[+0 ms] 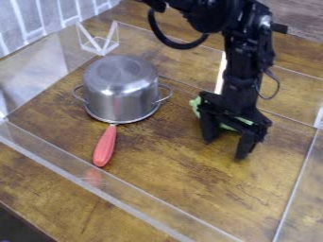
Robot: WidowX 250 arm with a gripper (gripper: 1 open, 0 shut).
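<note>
My black gripper (pixel 231 128) is low over the wooden tabletop, its open fingers around a green object (pixel 202 104) that is mostly hidden behind them. A steel pot (pixel 120 87) with two side handles stands to the left. A pink elongated object (pixel 105 145) lies below the pot.
A clear plastic corner piece stands at the back left. Clear plastic edging runs along the left and front of the wooden table (pixel 164 198). Bare wood fills the front middle.
</note>
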